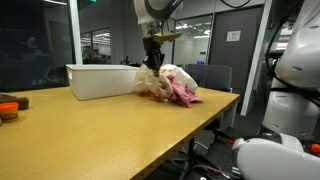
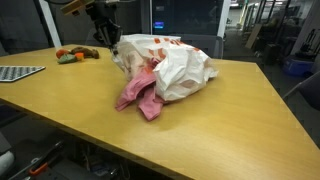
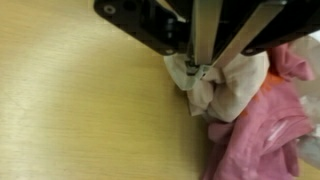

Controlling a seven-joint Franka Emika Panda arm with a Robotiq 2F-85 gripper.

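A crumpled white bag (image 2: 185, 65) with red print lies on the wooden table, its near side pulled upward. Against it rests a pink cloth (image 2: 143, 97), bunched and partly under the bag; the same pink cloth (image 3: 262, 140) fills the right of the wrist view. Above the bag's edge, my gripper (image 1: 154, 70) points down with its fingers together. A pinched fold of the pale bag material (image 3: 228, 88) shows at the fingertips (image 3: 203, 72) in the wrist view. What lies inside the bag is hidden.
A long white box (image 1: 100, 80) stands at the back of the table. An orange-lidded tub (image 1: 14, 102) and other small items sit at the far left end, near a metal grid tray (image 2: 18, 73). Bare table (image 1: 90, 130) stretches across the front.
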